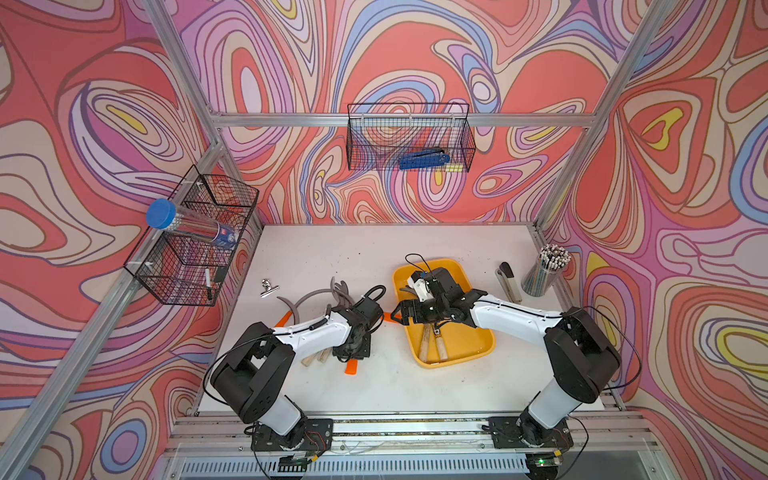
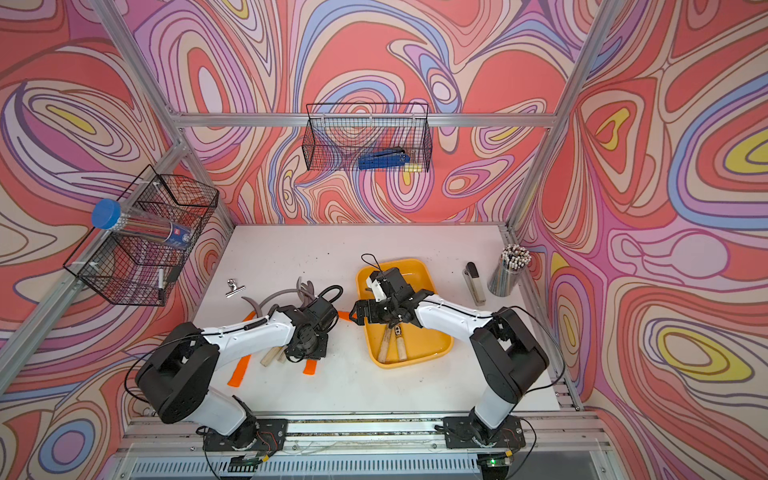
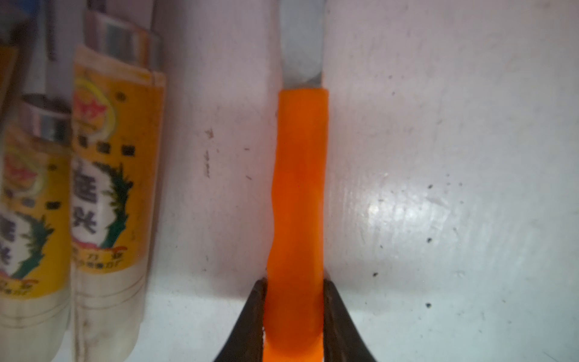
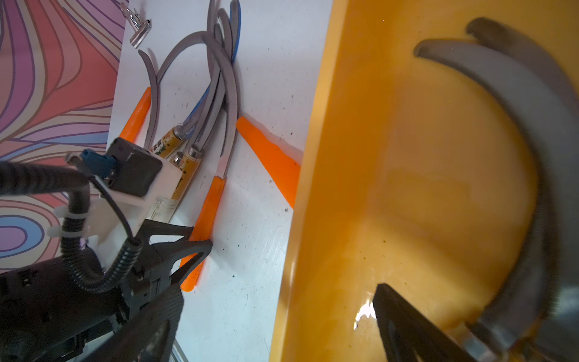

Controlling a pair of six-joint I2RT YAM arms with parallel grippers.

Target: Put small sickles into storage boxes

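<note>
Sickles lie on the table left of the orange storage box, some with orange handles, some with labelled wooden handles. My left gripper is down around an orange sickle handle, fingers close on both sides; whether it grips is unclear. Another orange handle lies beside the box's left wall. My right gripper hangs open over the box, where sickles lie with their handles toward the front.
A pen holder and knife-like items stand or lie at the right. Wire baskets hang behind and at left. A small metal clip lies far left. The table's back is clear.
</note>
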